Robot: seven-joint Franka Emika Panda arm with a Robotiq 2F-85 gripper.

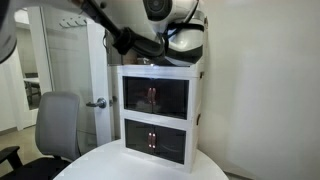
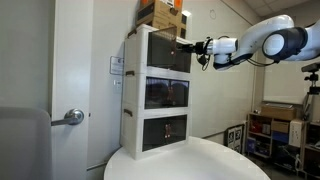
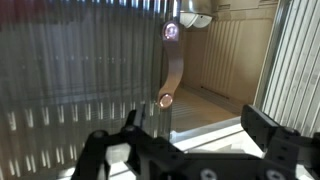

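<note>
My gripper is open, its black fingers in the lower part of the wrist view with nothing seen gripped. Beyond them is a ribbed, see-through door (image 3: 75,75) with a brown strap handle (image 3: 174,68) along its edge. To the right of this door a gap shows the cabinet's brown interior (image 3: 228,55), with a small white item (image 3: 196,14) at the top. A second ribbed panel (image 3: 291,60) stands at an angle on the far right. In exterior view 2, the gripper (image 2: 192,47) is at the top tier of the white cabinet (image 2: 136,95).
Brown boxes (image 2: 162,16) sit on the cabinet. The lower tiers' dark doors (image 1: 155,96) look closed. The white round table (image 1: 105,163) is bare around the cabinet. A grey chair (image 1: 58,124) and a door stand to the left; shelves (image 2: 279,130) are farther right.
</note>
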